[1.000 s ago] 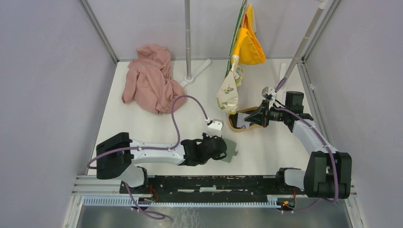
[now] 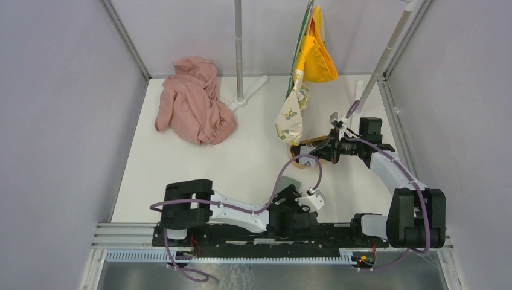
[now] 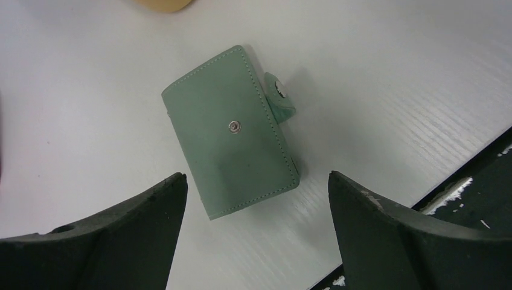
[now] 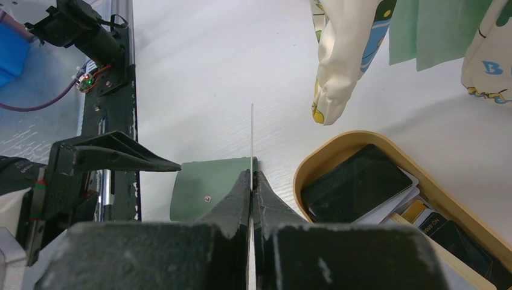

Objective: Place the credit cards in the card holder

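The green card holder [image 3: 211, 115] lies closed and flat on the table, with a snap stud on its face and a small strap sticking out along one side. My left gripper is open above it, its two fingers apart on either side of the holder's near end, touching nothing. A thin card [image 4: 252, 139], seen edge-on in the right wrist view, stands upright between the tips of my shut right gripper. From the top, this card [image 2: 307, 157] looks pale and overlaps the tan box.
The tan oval box [image 4: 326, 145] holds a black item [image 4: 356, 184], white cards and a small black-and-orange pack. Printed cloth [image 4: 341, 66] hangs over the table near the box. A pink cloth [image 2: 196, 106] lies at the back left. The table's left middle is bare.
My left arm has swung right and towards the front edge, and its gripper now comes over the holder from the front. The right arm has barely shifted and keeps the card.
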